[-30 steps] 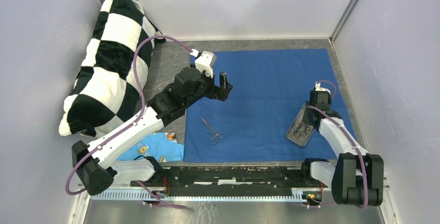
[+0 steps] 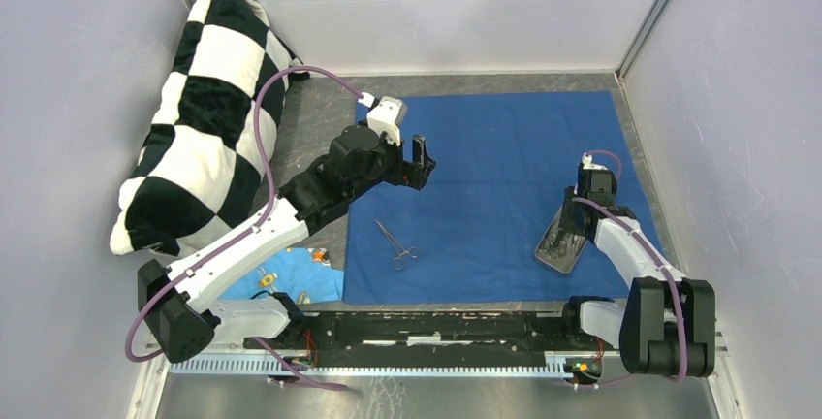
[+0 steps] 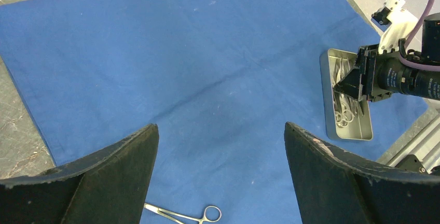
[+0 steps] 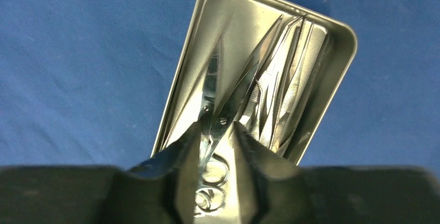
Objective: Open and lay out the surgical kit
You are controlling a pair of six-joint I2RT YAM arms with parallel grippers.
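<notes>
A metal tray (image 4: 236,1) lies at the right of the blue cloth (image 2: 485,147), with scissors (image 4: 223,120) and several tweezers (image 4: 288,89) in it. My right gripper is over the tray, its fingers part open above the scissors' handles. Blur at the fingers (image 4: 181,182) hides whether they touch anything. My left gripper stands open and empty above the cloth's left part. Below it lies one scissor-like clamp (image 2: 395,245), alone on the cloth.
A checkered pillow (image 2: 218,99) fills the back left corner. A light blue cloth (image 2: 300,272) with small items lies front left, partly under the left arm. The middle of the blue cloth is bare.
Over the tray, my right gripper sank slightly, and now sits a little further left. The left arm has hardly moved; the tray and clamp stayed put.
</notes>
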